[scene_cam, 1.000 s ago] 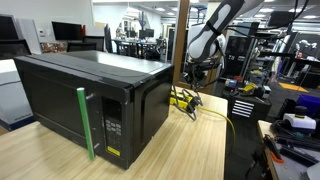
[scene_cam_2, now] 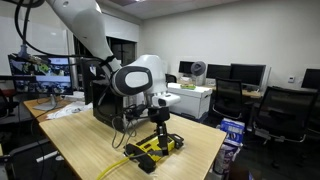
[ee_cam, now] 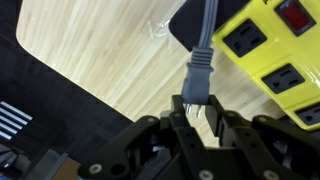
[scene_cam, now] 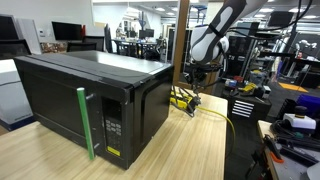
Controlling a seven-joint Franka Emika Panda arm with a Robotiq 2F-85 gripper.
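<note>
In the wrist view my gripper is shut on a grey plug [ee_cam: 197,80], whose metal prongs point back between the fingers toward the palm. The plug's grey cord [ee_cam: 208,25] runs up out of the frame. Right beside it lies a yellow power strip [ee_cam: 275,55] with several black outlets and a red switch [ee_cam: 297,15]. The same power strip [scene_cam_2: 165,147] shows on the table in exterior view 2, below the white arm [scene_cam_2: 145,85]. The fingertips are too small to make out in exterior view 1.
A large black microwave [scene_cam: 60,95] with a green strip on its front fills the left of exterior view 1. A yellow cord [scene_cam: 222,115] crosses the wooden table [scene_cam: 190,150]. Bare tabletop lies in front of the microwave.
In exterior view 1 the white arm stands almost exactly where it did before. The microwave and table have not moved.
</note>
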